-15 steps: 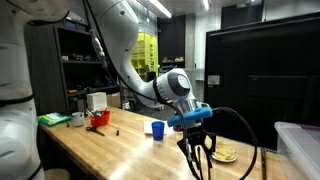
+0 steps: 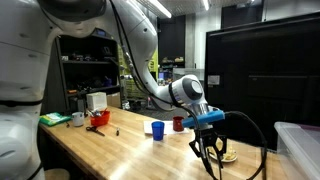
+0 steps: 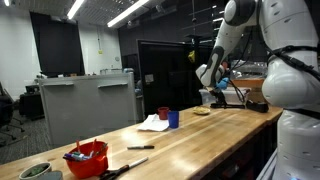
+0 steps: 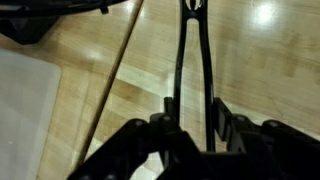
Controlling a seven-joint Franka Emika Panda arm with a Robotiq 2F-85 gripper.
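Low over the table, my gripper (image 2: 206, 143) points down with what look like black tongs (image 2: 212, 168) hanging from it. In the wrist view the two dark arms of the tongs (image 4: 180, 65) run from between my fingers and come together at the top of the picture. The gripper is closed around them, with the arms still a little apart. A plate with yellow contents (image 2: 229, 157) sits just behind the tongs in exterior view 1; the other exterior view shows the plate (image 3: 202, 112) at the far end of the table.
A blue cup (image 3: 173, 119), a red cup (image 3: 163, 113) and a white cloth (image 3: 152, 124) stand mid-table. The red basket (image 3: 86, 158) holds several items, with dark-handled tools beside it. A whitish bin (image 2: 299, 145) borders the right. Much of the near table is clear.
The gripper has shifted to the right in exterior view 1, toward the plate, carrying the tongs. The plate and cups have stayed put.
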